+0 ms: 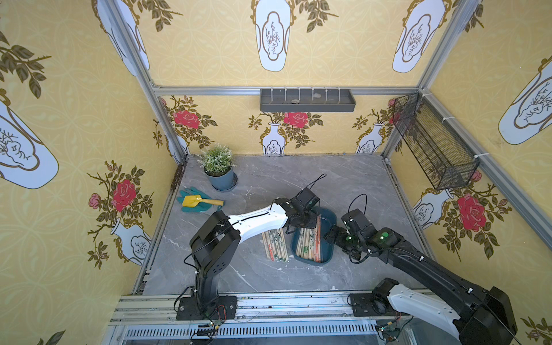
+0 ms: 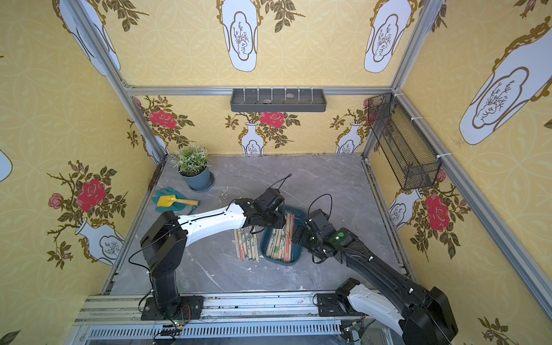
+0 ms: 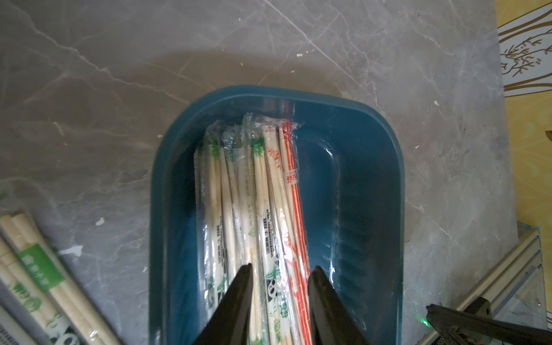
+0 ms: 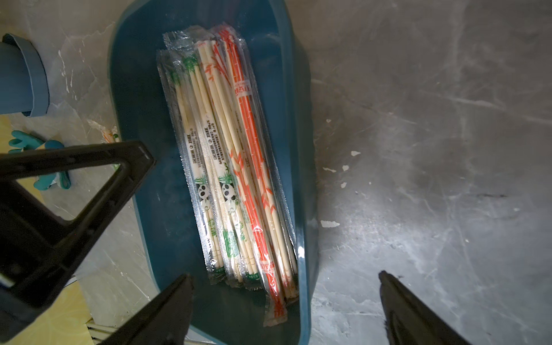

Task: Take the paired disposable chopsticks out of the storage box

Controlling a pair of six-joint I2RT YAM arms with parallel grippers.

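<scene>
The blue storage box (image 1: 330,253) stands in the middle of the table, holding several wrapped chopstick pairs (image 1: 310,243) packed side by side. In the left wrist view my left gripper hangs above the chopsticks, its fingers apart and nothing held between them; how high it is above them is hard to tell. My right gripper is at the box's right side, fingers wide apart, one on the inner side and one beyond the right wall, holding nothing. More chopstick pairs (image 1: 274,246) lie in a row on the table, left of the box.
A potted plant (image 1: 218,166) and a yellow trowel (image 1: 198,201) on teal gloves (image 1: 188,207) are at the back left. A wire basket (image 1: 440,143) hangs on the right wall. The table behind the box is clear.
</scene>
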